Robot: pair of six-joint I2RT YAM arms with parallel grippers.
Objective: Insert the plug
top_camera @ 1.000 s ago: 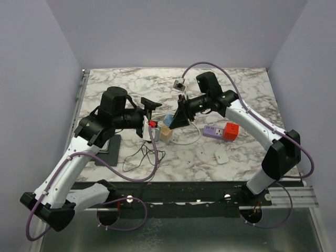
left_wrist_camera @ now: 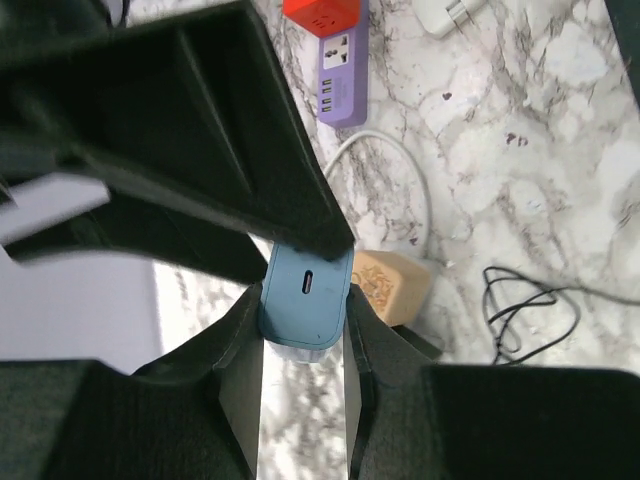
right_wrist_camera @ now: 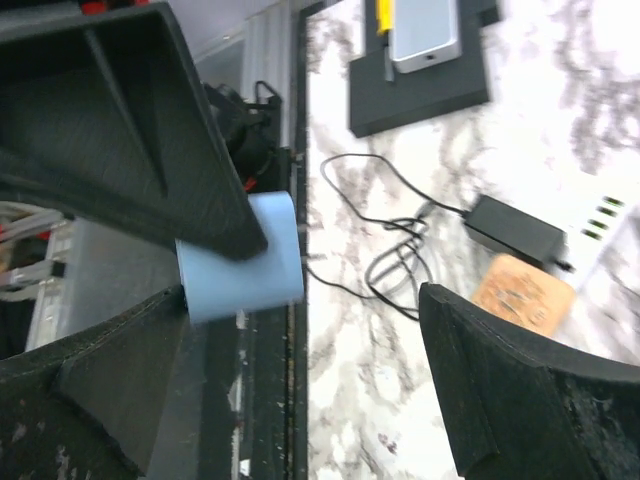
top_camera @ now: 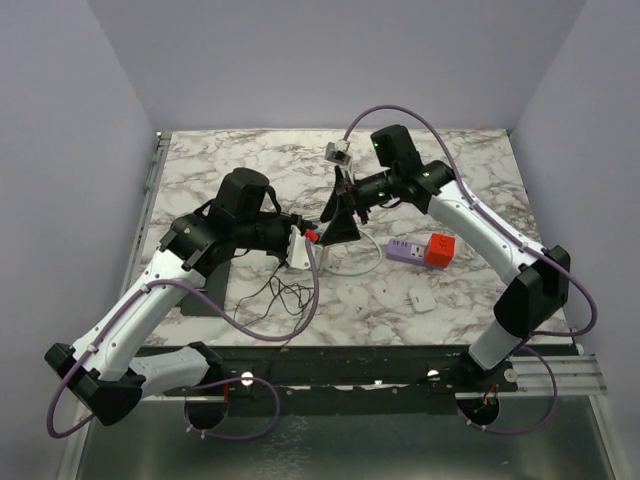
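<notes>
A light-blue block [left_wrist_camera: 305, 300] is held in my left gripper, seen in the left wrist view with its fingers shut on it. My right gripper is open, one finger beside or against the blue block [right_wrist_camera: 250, 265] in the right wrist view. Below lie a tan block [left_wrist_camera: 390, 285] with a white cable, a black box [right_wrist_camera: 513, 228] and a thin black cable [right_wrist_camera: 385, 225]. In the top view both grippers meet near the table's middle and largely hide the block.
A purple power strip [top_camera: 405, 251] with a red cube [top_camera: 440, 250] lies at the right. A dark pad [right_wrist_camera: 415, 100] with a silver object [right_wrist_camera: 425, 35] is at the left of the table. The back of the table is clear.
My left gripper has moved right and toward the middle onto the blue block, which my right gripper was holding out earlier. The right gripper has shifted slightly.
</notes>
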